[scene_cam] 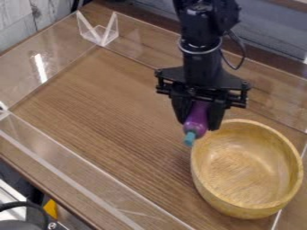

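My gripper [198, 111] is shut on a purple object [196, 122] with a light blue tip, hanging just over the upper left edge of a large yellow bowl [246, 193]. The gripper hides part of the object.
The wooden table [96, 117] is largely clear on the left and middle. A small clear plastic holder [99, 27] stands at the back left. The bowl takes up the right front.
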